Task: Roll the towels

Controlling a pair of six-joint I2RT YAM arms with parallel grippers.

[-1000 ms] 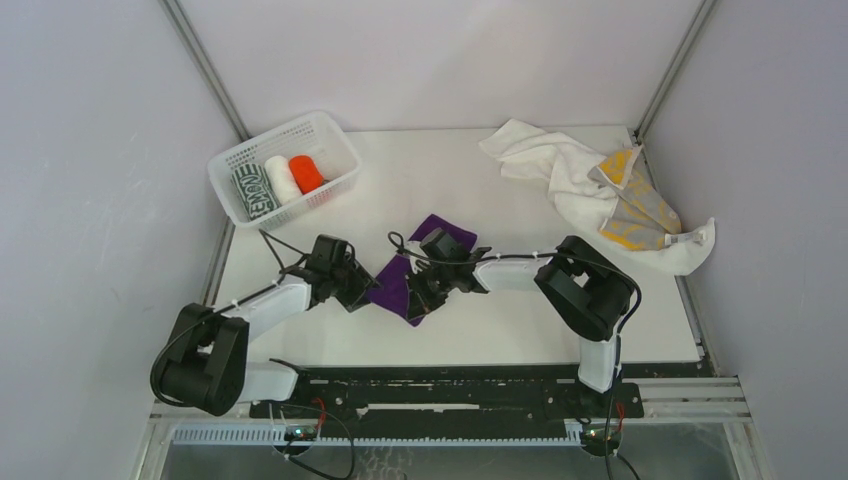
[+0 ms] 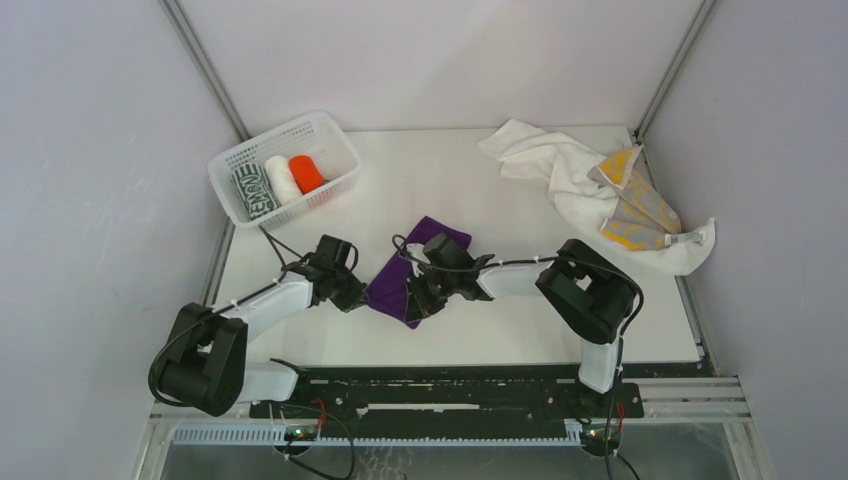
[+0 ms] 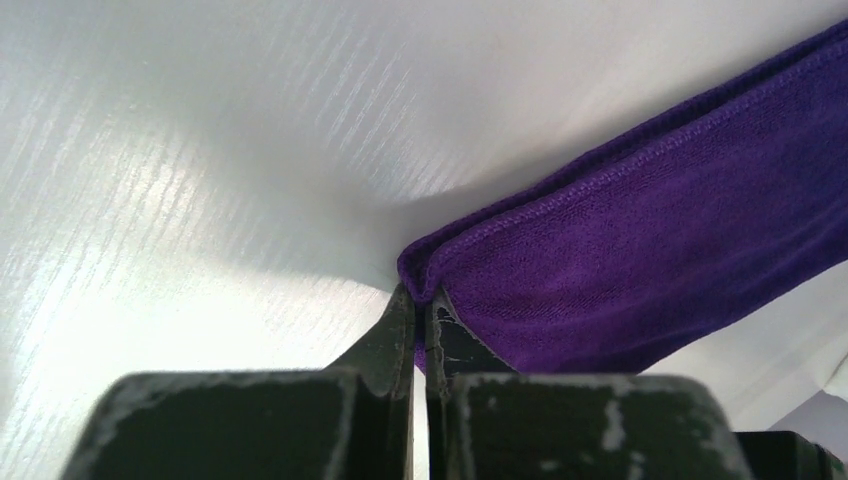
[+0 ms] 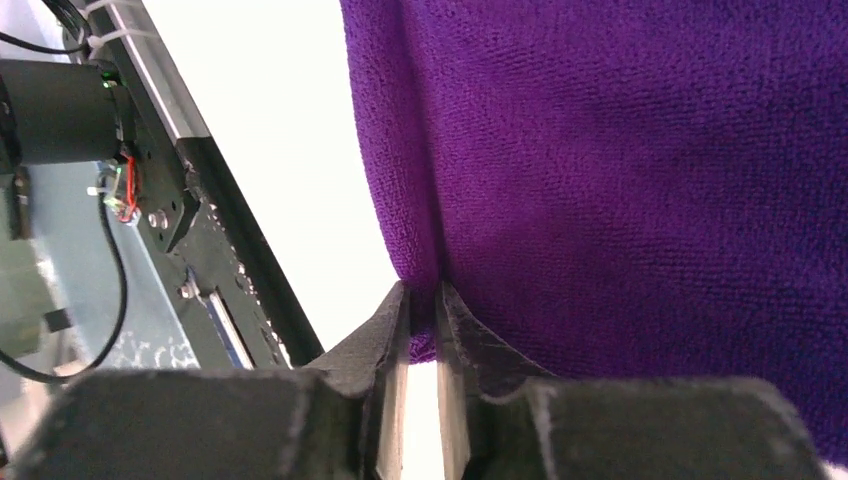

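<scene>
A folded purple towel lies slantwise on the white table, partly covered by my right arm in the top view. My left gripper is shut on the towel's corner, the doubled hem pinched at its tips. At the near edge, my right gripper has a narrow gap between its fingers, with a fold of the purple towel in that gap. Whether those fingers press on the cloth cannot be told.
A white basket at the back left holds an orange roll, a white roll and a green-and-white patterned roll. A white towel and a grey-and-yellow towel lie loose at the right. The table's back middle is clear.
The towel has shifted slightly left at its far end and its left corner, with my left gripper. My right gripper has stayed near the same edge, its wrist turning a little.
</scene>
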